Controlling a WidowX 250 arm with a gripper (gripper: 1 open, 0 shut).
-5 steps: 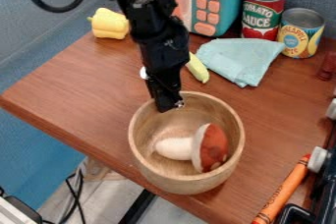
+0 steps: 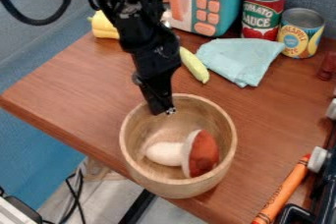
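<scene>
My black gripper hangs over the back-left rim of a wooden bowl, its tip low and just at or inside that rim. Whether its fingers are open or shut is hard to make out. In the bowl lies a toy mushroom with a white stem and a red-brown cap, on its side.
Behind are a yellow object, a banana-like piece, a light blue cloth, a tomato sauce can and another can. An orange crayon lies at the right. The left tabletop is clear.
The gripper has shifted slightly left, and the bowl with the mushroom in it has moved a little left as well.
</scene>
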